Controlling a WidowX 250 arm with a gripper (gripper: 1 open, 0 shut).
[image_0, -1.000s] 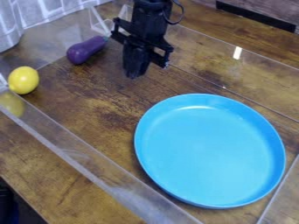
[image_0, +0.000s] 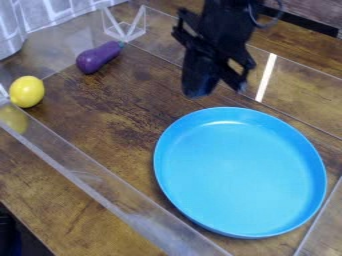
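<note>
My gripper (image_0: 214, 70) hangs at the top centre of the camera view, dark and blurred, above the wooden surface and behind the blue plate (image_0: 241, 175). It looks shut, with nothing visible between its fingers. A purple eggplant (image_0: 99, 57) lies at the upper left, apart from the gripper. A yellow lemon (image_0: 26, 90) sits at the left edge.
A clear plastic piece (image_0: 122, 24) stands near the eggplant. A clear plastic wall runs along the lower left. Bare wood (image_0: 120, 120) lies between the lemon and the plate.
My gripper has moved right and nearer the camera, toward the blue plate, and appears larger. The eggplant, lemon and plate have stayed in place.
</note>
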